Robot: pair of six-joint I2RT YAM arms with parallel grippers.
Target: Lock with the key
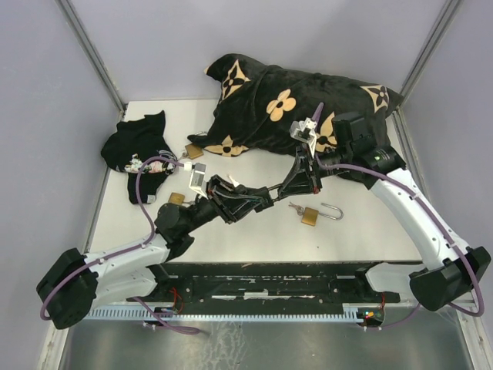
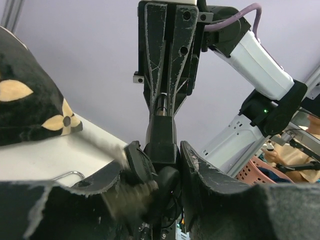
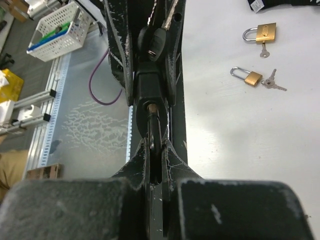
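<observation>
A black padlock (image 2: 162, 132) hangs between my two arms, and my right gripper is shut on its shackle (image 3: 155, 155). On the body's far side in the right wrist view are black-headed keys (image 3: 157, 42). My left gripper comes at the keyed side, its fingertips parted to either side of a black key head (image 2: 168, 177). A loose key (image 2: 132, 200) with a pale blade is blurred in front of the left finger. How deep the other key's blade sits is hidden. In the top view the left gripper (image 1: 245, 202) covers most of the lock.
An opened brass padlock (image 1: 309, 216) lies on the white table below the right gripper, its shackle swung open. Two more brass padlocks lie at the left, one (image 1: 193, 151) near the black cloth (image 1: 142, 146). A dark flowered cushion (image 1: 269, 89) fills the back.
</observation>
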